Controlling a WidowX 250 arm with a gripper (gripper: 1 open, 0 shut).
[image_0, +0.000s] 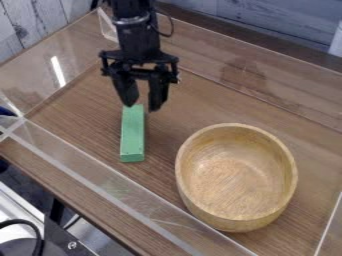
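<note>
A green rectangular block lies lengthwise on the brown tabletop, left of centre. My black gripper hangs over the table just above the block's far end, its fingers apart and nothing visible between them. A round tan bowl sits to the right of the block.
Bare wooden table fills the back right and the left side. A clear object stands at the back left. Black cable lies at the lower left corner, near the table's edge.
</note>
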